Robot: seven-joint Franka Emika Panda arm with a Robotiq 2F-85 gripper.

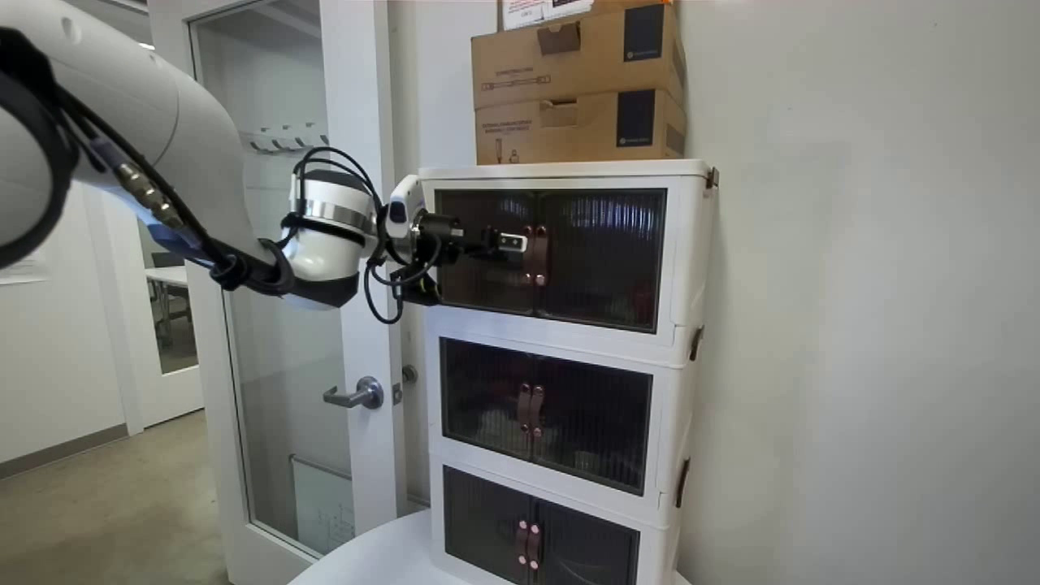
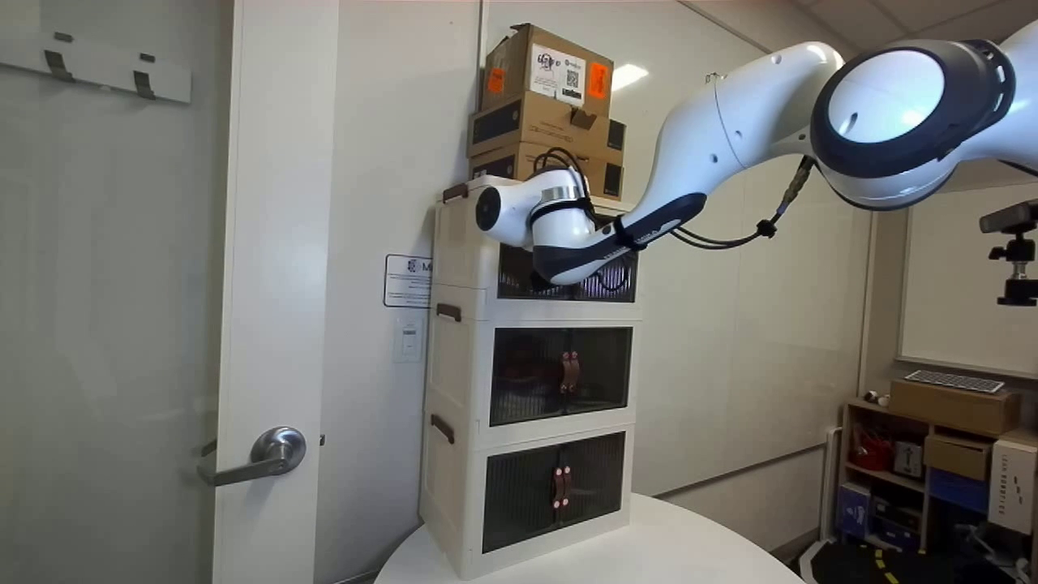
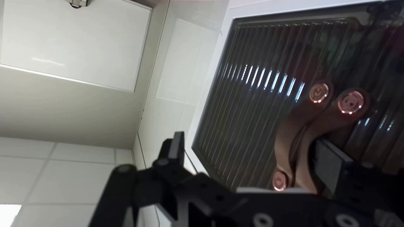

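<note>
The white three-tier cabinet (image 1: 691,263) has dark ribbed double doors on each tier, all closed. Two brown strap handles (image 3: 303,142) with copper-coloured studs sit side by side on the top tier's doors (image 3: 242,94). My gripper is open in front of these doors, its fingers spread wide. In the wrist view one finger (image 3: 329,162) is right against the edge of the nearer strap; whether it touches cannot be told. The other finger stands well off to the left. In exterior view 1 the fingertips appear just left of the handles. The arm hides them in exterior view 2.
Cardboard boxes (image 1: 575,122) are stacked on top of the cabinet. A glass-panelled door (image 1: 375,292) with a lever handle stands left of it in exterior view 1. The cabinet rests on a round white table (image 2: 681,550). Open space lies in front of the doors.
</note>
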